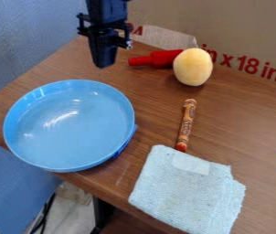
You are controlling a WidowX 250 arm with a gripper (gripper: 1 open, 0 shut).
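My dark gripper (104,46) hangs at the top, above the back left of the wooden table; whether it is open or shut is unclear. Just right of it lies a red object (156,58), partly behind a pale yellow oval object (193,67). A blue plate (68,124) fills the left front of the table. An orange wrapped stick (185,123) lies to the plate's right, and a folded light blue cloth (187,193) lies at the front.
A cardboard box (250,37) stands along the back. The table's right side is clear apart from a small blue tape patch. The left edge drops away beside the plate.
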